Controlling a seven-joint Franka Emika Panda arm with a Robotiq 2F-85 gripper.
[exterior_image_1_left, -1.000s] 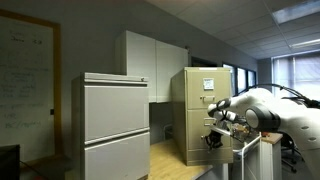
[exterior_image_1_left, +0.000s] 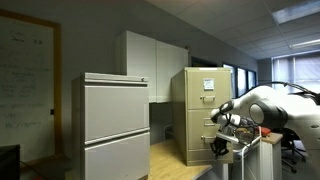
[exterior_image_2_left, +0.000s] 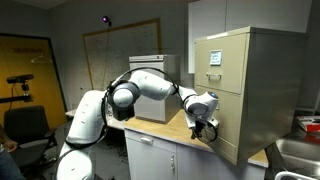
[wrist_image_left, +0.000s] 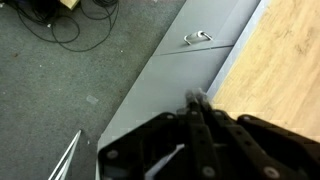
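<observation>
My gripper is shut, and nothing shows between its fingers. In the wrist view it points down over the edge of the wooden countertop (wrist_image_left: 270, 70), with grey cabinet fronts (wrist_image_left: 165, 85) and a metal handle (wrist_image_left: 198, 37) below. From the second exterior view, the gripper (exterior_image_2_left: 203, 133) hangs low at the counter's front edge, beside the tan filing cabinet (exterior_image_2_left: 226, 85). The first exterior view has the gripper (exterior_image_1_left: 218, 150) in front of that cabinet's lower drawers; whether it touches anything I cannot tell.
A light grey two-drawer cabinet (exterior_image_1_left: 112, 110) stands on the counter's other side. The wooden counter (exterior_image_1_left: 172, 160) between the two cabinets is clear. On the floor (wrist_image_left: 60, 100) lie black cables (wrist_image_left: 75, 40). A sink (exterior_image_2_left: 298, 155) is at the far right.
Over the last second my gripper has come down a little in front of the tan cabinet. The cabinets look unmoved.
</observation>
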